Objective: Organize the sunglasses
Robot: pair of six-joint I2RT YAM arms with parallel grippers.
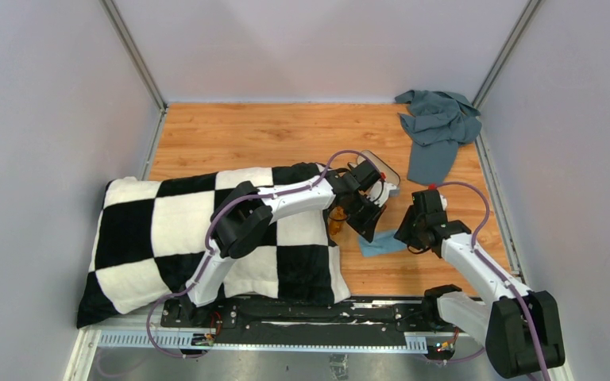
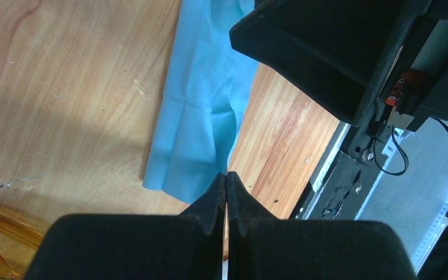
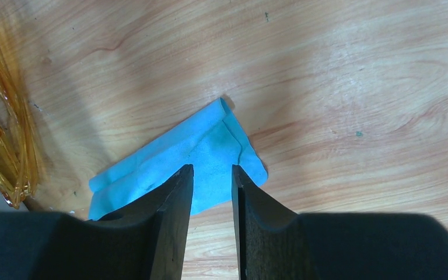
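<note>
A folded light-blue cloth [image 1: 381, 243] lies on the wooden table between my two grippers. My left gripper is shut, its tips at one end of the cloth [image 2: 193, 128]; nothing clearly shows between them. Over the cloth's other part, my right gripper is open, with blue cloth [image 3: 216, 149] visible beyond its gap. Amber sunglasses [image 3: 11, 128] appear at the left of the right wrist view, partly cut off. From above, an amber piece [image 1: 336, 221] shows beside the left gripper. Part of a glasses case [image 1: 383, 167] is hidden behind the left arm.
A black-and-white checkered blanket [image 1: 183, 230] covers the table's left side. Grey-blue fabric [image 1: 437, 131] lies crumpled at the back right. Bare wood [image 1: 286, 131] is free along the back.
</note>
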